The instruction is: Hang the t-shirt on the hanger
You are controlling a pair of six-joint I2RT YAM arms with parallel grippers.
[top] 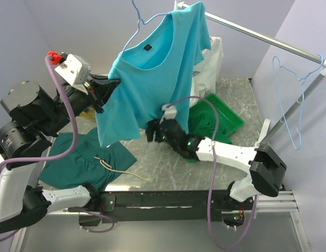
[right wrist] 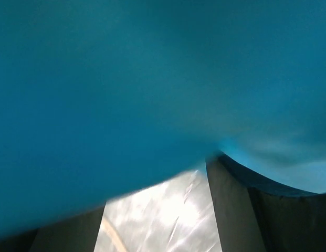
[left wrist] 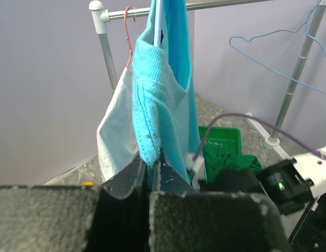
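Note:
The light blue t shirt point(top: 142, 89) hangs in the air on a blue wire hanger point(top: 139, 21), up by the rail. My left gripper point(top: 105, 92) is shut on the t shirt at its left end; in the left wrist view the bunched cloth point(left wrist: 149, 105) runs into the fingers. My right gripper point(top: 155, 131) is low at the shirt's hem. In the right wrist view blue cloth point(right wrist: 152, 79) fills most of the frame above two parted fingers, with floor showing between them.
A metal rail point(top: 246, 34) holds a white shirt point(top: 210, 63) and an empty blue hanger point(top: 296, 121) at right. A green basket point(top: 231, 115) with green cloth and a dark green garment point(top: 73, 163) lie on the marble surface.

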